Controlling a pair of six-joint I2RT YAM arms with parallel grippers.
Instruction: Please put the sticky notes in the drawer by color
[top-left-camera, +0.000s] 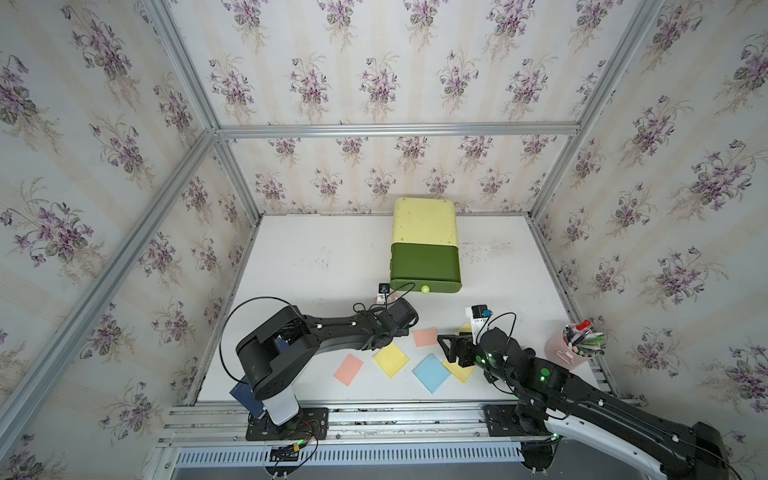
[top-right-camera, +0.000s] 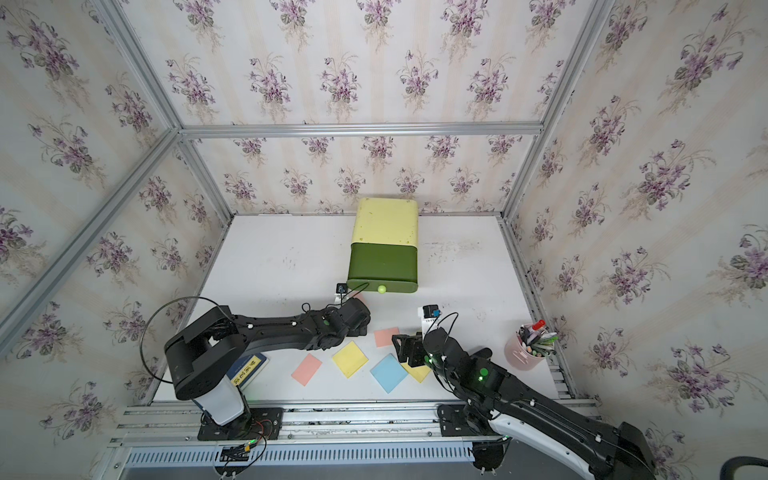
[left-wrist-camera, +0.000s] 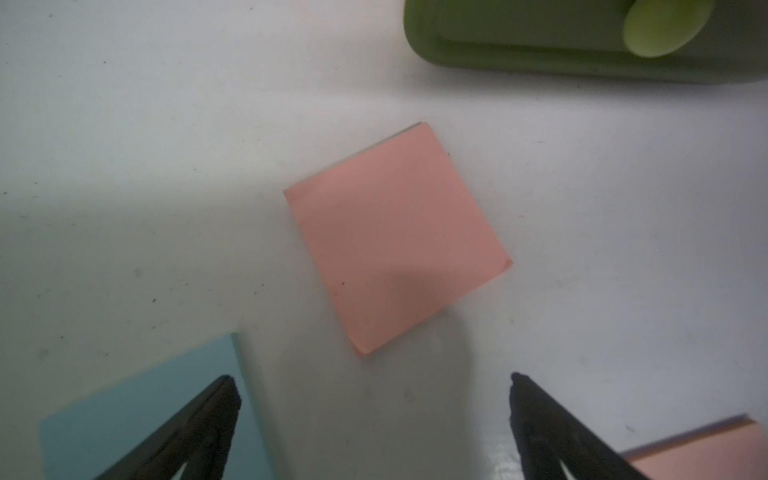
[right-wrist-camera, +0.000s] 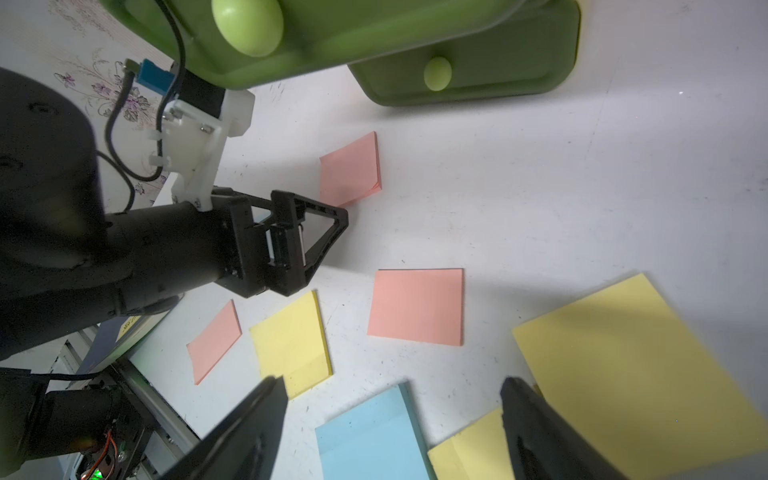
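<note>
A pink sticky note (left-wrist-camera: 396, 236) lies before the green drawer unit (top-left-camera: 424, 264) with its round knob (top-right-camera: 382, 289). My left gripper hovers just short of that note, open and empty, with a blue note (left-wrist-camera: 152, 416) below it. Further pink (right-wrist-camera: 416, 304), yellow (right-wrist-camera: 288, 344) and blue (right-wrist-camera: 368, 432) notes lie flat across the front of the table, as does a larger yellow note (right-wrist-camera: 632, 368). My right gripper is over the right-hand notes, its fingers apart, nothing seen between them.
A pink cup of pens (top-right-camera: 524, 352) stands at the front right. A dark blue item (top-right-camera: 246, 369) lies at the left front, partly behind my left arm. The table is clear on both sides of the drawer unit.
</note>
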